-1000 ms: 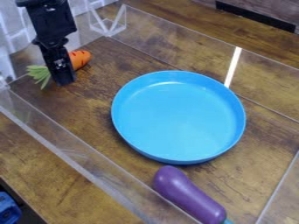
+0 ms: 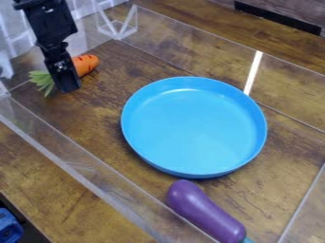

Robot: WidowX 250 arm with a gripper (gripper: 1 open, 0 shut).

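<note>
My black gripper point(image 2: 64, 74) is at the upper left, low over an orange toy carrot point(image 2: 86, 64) with green leaves point(image 2: 41, 80). Its fingers are open and partly cover the carrot's middle. A round blue plate point(image 2: 193, 126) lies right of centre. A purple toy eggplant point(image 2: 203, 211) lies at the bottom, below the plate.
Clear transparent walls edge the wooden surface point(image 2: 76, 152) on the left and lower left. The surface between the carrot and the plate is bare. A blue object point(image 2: 7, 226) shows at the bottom-left corner, outside the wall.
My gripper has shifted very slightly around the carrot; the carrot, plate and eggplant look unmoved.
</note>
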